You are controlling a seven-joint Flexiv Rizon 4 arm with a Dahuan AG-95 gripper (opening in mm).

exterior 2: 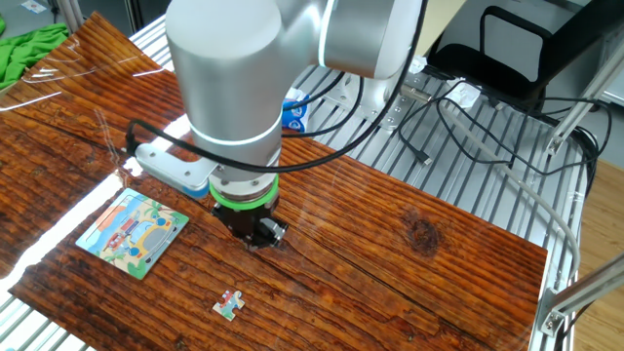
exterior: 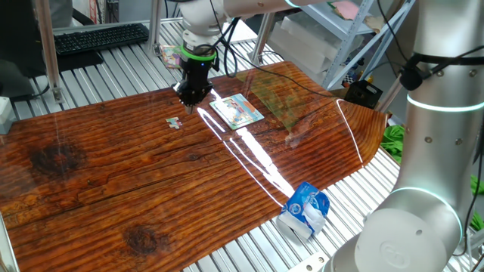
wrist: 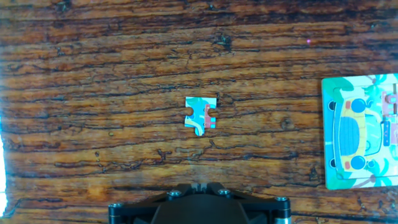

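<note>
A small loose puzzle piece (wrist: 201,116), blue with red and yellow print, lies flat on the wooden tabletop. It is near the middle of the wrist view, ahead of my gripper. The fingertips are together there, with nothing visible between them. To the right lies a square puzzle board (wrist: 356,140) printed with a yellow car, partly cut off by the frame edge. From the second exterior side, the gripper (exterior 2: 265,237) hangs above the table, between the board (exterior 2: 134,232) and the bare wood; the piece (exterior 2: 229,304) lies apart from both.
A blue and white crumpled packet (exterior: 305,209) rests at the table's edge, partly over the ribbed metal surface. A black cable runs along the arm. Wide wood (exterior: 113,181) on the piece's other side is clear. Glare streaks cross the tabletop beside the board.
</note>
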